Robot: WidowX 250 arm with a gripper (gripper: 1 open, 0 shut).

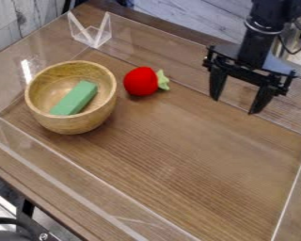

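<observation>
My gripper (251,92) is at the upper right, low over the wooden table, its two dark fingers spread apart with nothing visible between them. To its left on the table lies a red round object (142,82) with a small green part on its right side. A wooden bowl (48,113) sits at the left, holding a green block (74,100).
A clear transparent container (87,30) stands at the upper left. The middle and lower table (179,179) are bare. A dark cable shows at the bottom left corner.
</observation>
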